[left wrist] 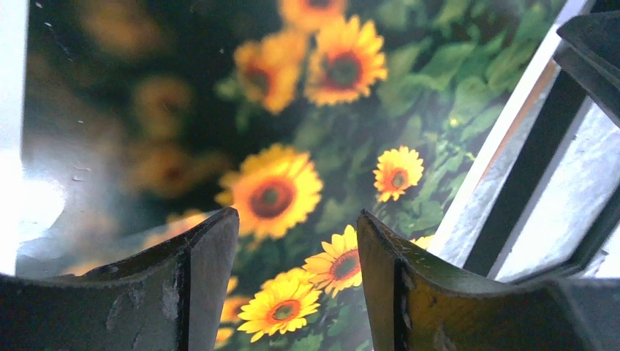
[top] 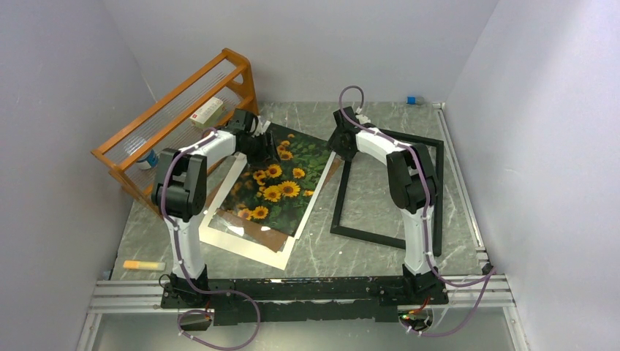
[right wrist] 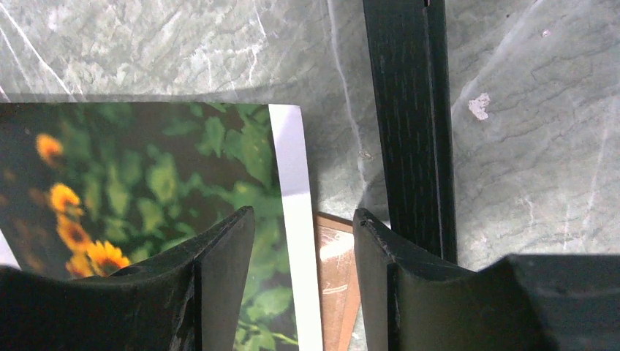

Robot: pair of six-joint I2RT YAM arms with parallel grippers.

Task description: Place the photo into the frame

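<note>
The sunflower photo (top: 292, 194) lies face up on a stack with a cream board (top: 245, 251), a brown board (top: 256, 232) and what looks like a clear sheet. To its right is the black frame (top: 368, 236), flat and empty on the table. My left gripper hovers over the photo's left upper part, fingers apart and nothing between them. In the right wrist view my right gripper is parted above the photo's white right edge (right wrist: 296, 197), one finger on each side of that edge; whether they touch it cannot be told.
A wooden rack (top: 183, 91) holding a small box (top: 208, 112) stands along the left. A yellow marker (top: 144, 265) lies at the front left, a small blue object (top: 414, 100) at the back. Bare table shows between stack and frame's front.
</note>
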